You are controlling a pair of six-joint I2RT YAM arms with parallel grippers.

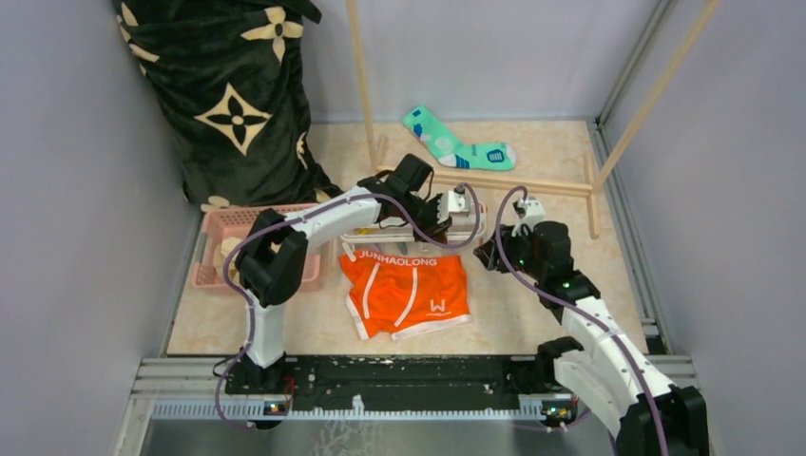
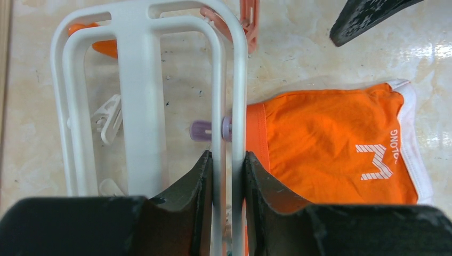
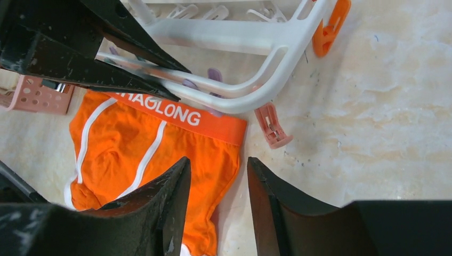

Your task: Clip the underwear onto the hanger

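Orange underwear (image 1: 404,293) lies flat on the table, its lettered waistband toward the white hanger (image 1: 361,237). In the left wrist view my left gripper is shut on the double rail of that hanger (image 2: 141,96). The frame is lifted above the table, with several clips dangling from it. A pink clip (image 3: 273,127) hangs at the hanger's corner, beside the waistband corner (image 3: 234,129). My right gripper stands open to the right of the hanger, with nothing between its fingers, above the underwear's side edge.
A pink basket (image 1: 211,228) stands at the left, below a dark green patterned cloth (image 1: 228,95). A green sock (image 1: 456,142) lies behind the wooden bar (image 1: 494,180). Bare table shows to the right of the underwear.
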